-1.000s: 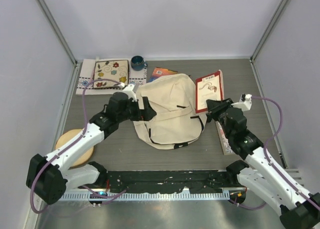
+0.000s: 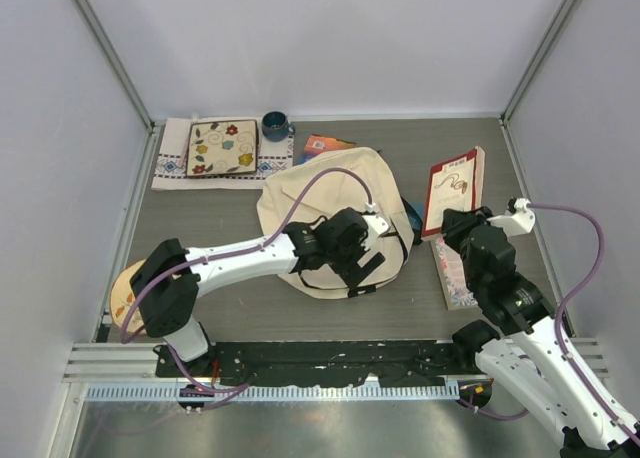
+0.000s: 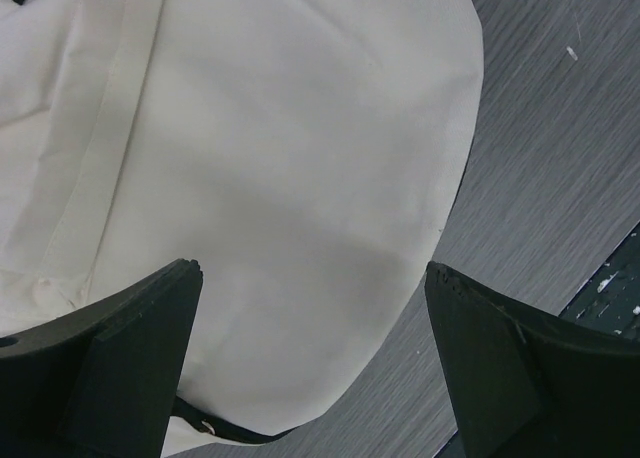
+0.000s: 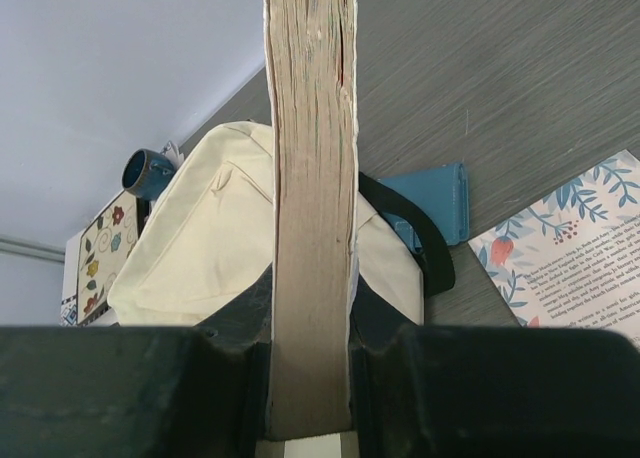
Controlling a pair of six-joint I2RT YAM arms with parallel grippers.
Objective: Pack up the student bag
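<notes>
A cream cloth bag with black straps lies flat in the middle of the table. Over its lower right part my left gripper hangs open; in the left wrist view the bag's pale cloth and the bare table show beyond the parted fingers. My right gripper is shut on a thick book with a red-bordered cover, held up right of the bag. The book's page edges stand upright between the fingers in the right wrist view. How the bag's mouth lies is hard to tell.
A floral booklet lies below the held book. Beside the bag is a blue item; an orange packet lies behind it. Back left are a patterned cloth, a flowered case and a dark blue mug. A round board sits left.
The left gripper has swung right and toward the front, from the bag's left side to its lower right. The right gripper has moved right with the book.
</notes>
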